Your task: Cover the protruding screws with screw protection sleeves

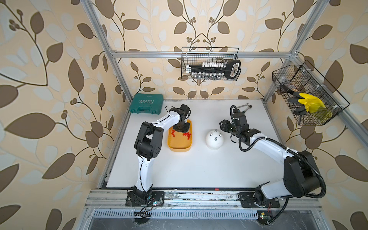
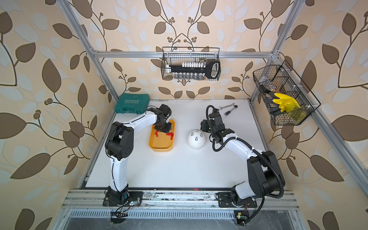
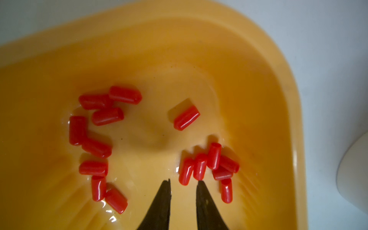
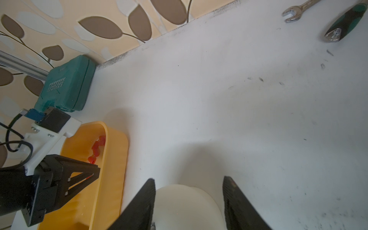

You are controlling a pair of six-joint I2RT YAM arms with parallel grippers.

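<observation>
Red sleeves lie scattered in the yellow tray, several in a cluster at its right and several at its left. My left gripper hangs low over the tray, fingers part open with nothing between them, just below the right-hand cluster in the left wrist view. A white dome with several upright metal screws stands right of the tray. My right gripper is open beside and above the dome, nothing between its fingers.
A green case lies at the back left. A wrench and ratchet lie at the back right. Wire baskets hang on the frame. The table's front is clear.
</observation>
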